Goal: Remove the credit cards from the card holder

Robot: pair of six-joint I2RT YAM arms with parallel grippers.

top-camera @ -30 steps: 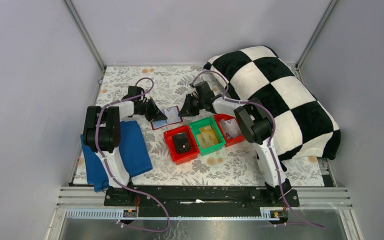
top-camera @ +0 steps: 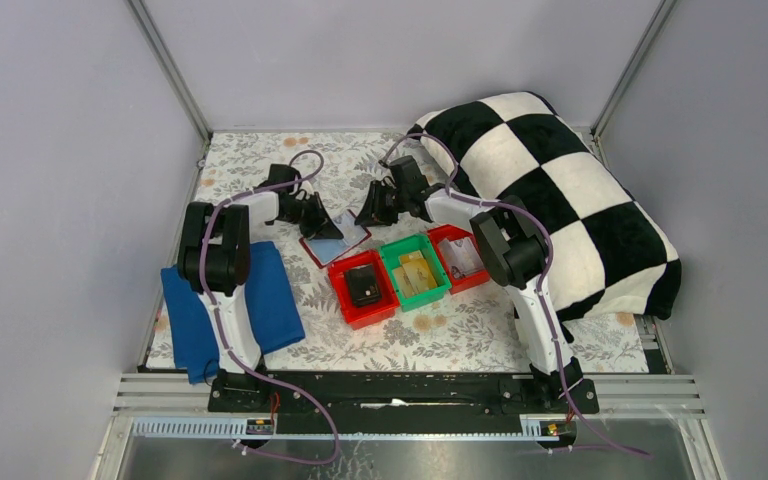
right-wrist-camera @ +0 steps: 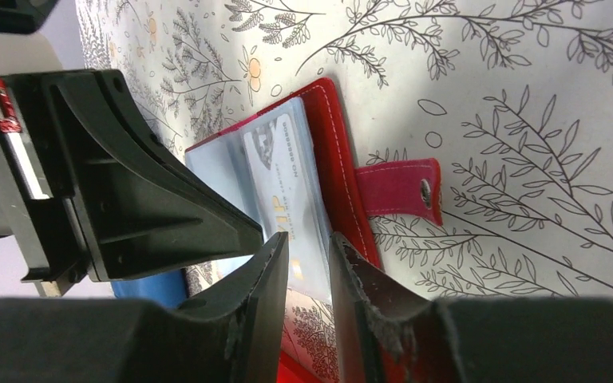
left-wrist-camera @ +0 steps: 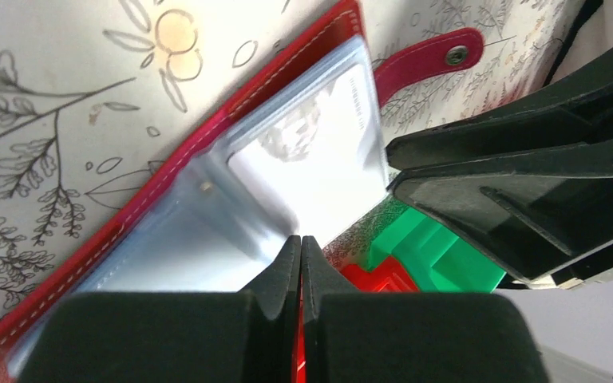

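Note:
The red card holder (top-camera: pixel 315 257) lies spread out on the table with clear sleeves. A white card with gold lettering sits in its sleeve, also visible in the left wrist view (left-wrist-camera: pixel 311 152). My left gripper is shut, nothing between its fingers; its tips are over the holder's near side, with the card outside them. My right gripper is parted, its tips on either side of the sleeve's edge near the strap end. The lower part of the card is hidden behind the right gripper's finger (right-wrist-camera: pixel 265 279).
Red (top-camera: pixel 362 320), green (top-camera: pixel 427 298) and second red (top-camera: pixel 470 283) bins stand in front of the holder. A blue cloth (top-camera: pixel 270 300) lies at left, a checkered cushion (top-camera: pixel 560 190) at right. The table behind the holder is clear.
The left gripper has moved right. The holder has turned and shifted slightly right, its strap end swinging toward the back. The right gripper's arm has barely moved.

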